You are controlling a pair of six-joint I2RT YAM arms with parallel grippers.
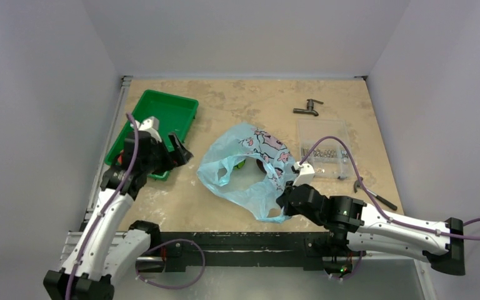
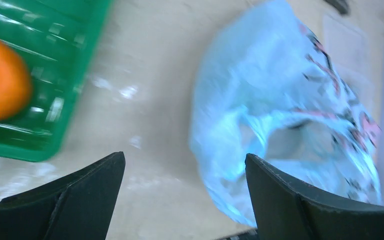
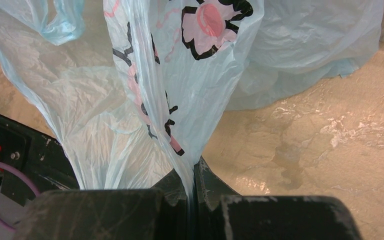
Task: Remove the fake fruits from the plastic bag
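Observation:
A pale blue plastic bag [image 1: 228, 187] with printed pink figures lies mid-table, a green fruit [image 1: 239, 164] and something dark showing through its opening. My left gripper [image 1: 181, 150] hangs above the gap between the green tray [image 1: 181, 109] and the bag, its fingers apart and empty. An orange fruit [image 2: 0, 80] is in the tray, seen in the left wrist view. My right gripper [image 1: 282, 200] is shut on the bag's edge at the table's near right, the plastic running between its fingers in the right wrist view.
A faucet [image 1: 306, 110] lies at the back right. A clear box [image 1: 325, 162] of small metal parts and a hammer [image 1: 378, 197] lie on the right. The back middle of the table is bare.

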